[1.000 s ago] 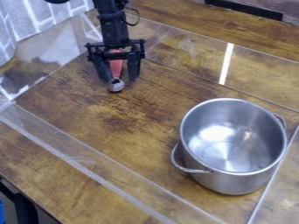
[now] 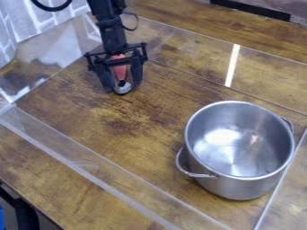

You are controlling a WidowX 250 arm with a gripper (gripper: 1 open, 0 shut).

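Observation:
My black gripper (image 2: 118, 59) hangs at the upper left, over a red object (image 2: 120, 70) with a small grey, rounded end (image 2: 121, 86) low on the wooden table. The gripper's body surrounds the red object; whether its fingers are shut on it I cannot tell. A large steel pot (image 2: 238, 145) with wire handles stands at the lower right, well apart from the gripper.
The wooden table (image 2: 120, 153) is bare across the middle and lower left. Clear strips or panels run along its left and right sides. A white strip (image 2: 234, 58) lies at the upper right.
The gripper has moved slightly down in the view, and its angle differs a little over the red object. The pot is unmoved.

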